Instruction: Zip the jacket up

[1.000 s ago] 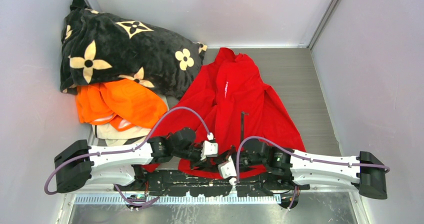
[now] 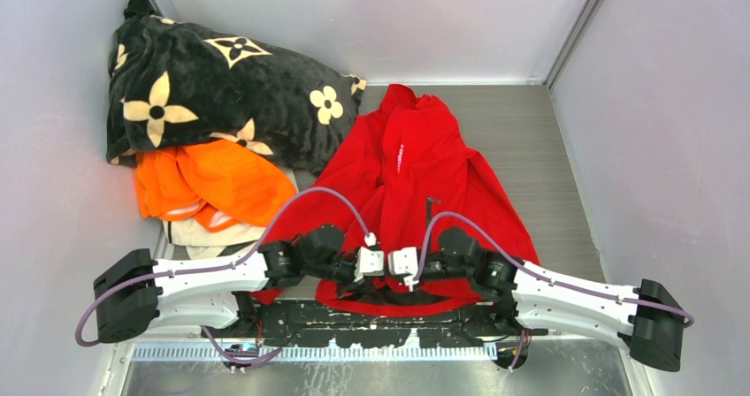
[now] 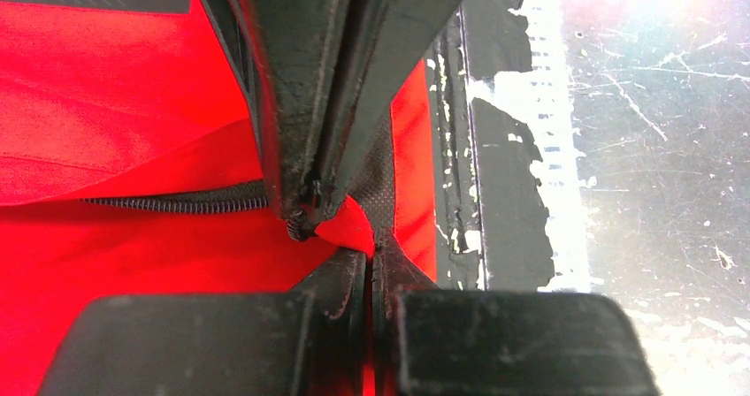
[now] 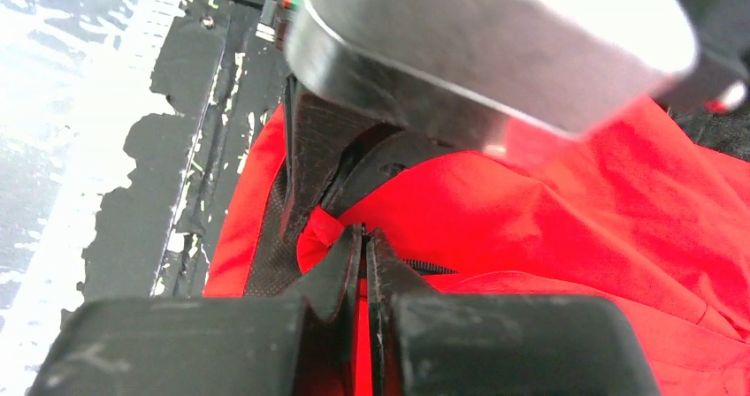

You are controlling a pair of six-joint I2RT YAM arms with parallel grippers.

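Note:
The red jacket [image 2: 424,166] lies open, its hem at the front edge, where both grippers meet. In the left wrist view a black zipper [image 3: 177,203] runs to the hem; my left gripper is shut at a pinched red fold, whether cloth is between its tips is hard to tell. The other gripper's fingers stand just above it. In the right wrist view my right gripper is shut on the jacket's edge at a small red fold beside the zipper, close against the other gripper.
A dark patterned pillow [image 2: 212,87] and orange clothing [image 2: 212,179] fill the left back. Bare grey floor [image 2: 522,140] is free at the right. Walls enclose the area; a worn metal edge runs along the front.
The right arm's wrist has turned and risen slightly at the hem, its white housing now further up in the top view. The left arm and jacket look almost unchanged.

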